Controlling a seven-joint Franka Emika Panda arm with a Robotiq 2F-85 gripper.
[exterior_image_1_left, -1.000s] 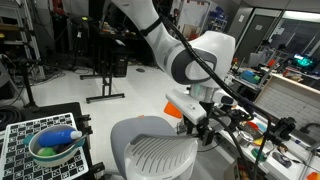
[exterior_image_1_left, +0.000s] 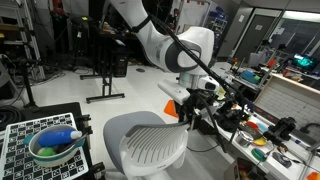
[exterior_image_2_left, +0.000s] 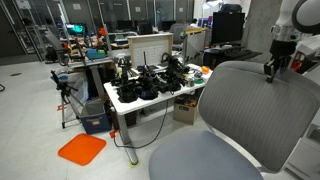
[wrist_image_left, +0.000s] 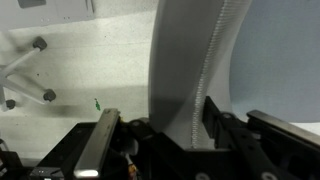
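An office chair with a grey seat (exterior_image_1_left: 118, 126) and a ribbed, pale backrest (exterior_image_1_left: 152, 147) stands in front of my arm. My gripper (exterior_image_1_left: 186, 121) is at the upper edge of the backrest, shut on it. In the second exterior view the gripper (exterior_image_2_left: 271, 71) meets the top rim of the grey backrest (exterior_image_2_left: 250, 110), with the seat (exterior_image_2_left: 195, 160) below. Seen from the wrist, the backrest edge (wrist_image_left: 190, 70) runs up from between the dark fingers. The gripper partly hides the grasped rim.
A bowl of coloured items (exterior_image_1_left: 57, 143) rests on a checkered board at the left. Behind the chair, a white table (exterior_image_2_left: 150, 98) carries dark equipment. An orange floor patch (exterior_image_2_left: 82, 150) lies left of that table. Open floor (exterior_image_2_left: 45, 105) extends further left.
My arm has swung somewhat left in the first exterior view. The chair has turned with it: its seat has shifted left and the backrest now looks more slanted. My grasp on the rim stays.
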